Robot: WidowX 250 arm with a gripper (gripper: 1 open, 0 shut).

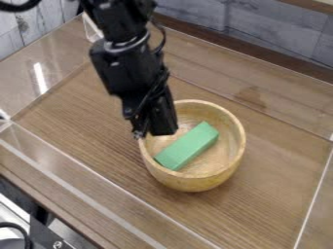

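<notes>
The black robot arm comes down from the top left, its gripper (159,128) just above the left rim of a round wooden bowl (221,171). The gripper is shut, with nothing visible between its fingers. A green block (188,148) lies inside the bowl, slanted from lower left to upper right, uncovered by the gripper.
The wooden table (72,146) is mostly clear, with free room to the left and right of the bowl. A dark cable (14,233) shows at the lower left corner, and a grey wall edge runs along the top right.
</notes>
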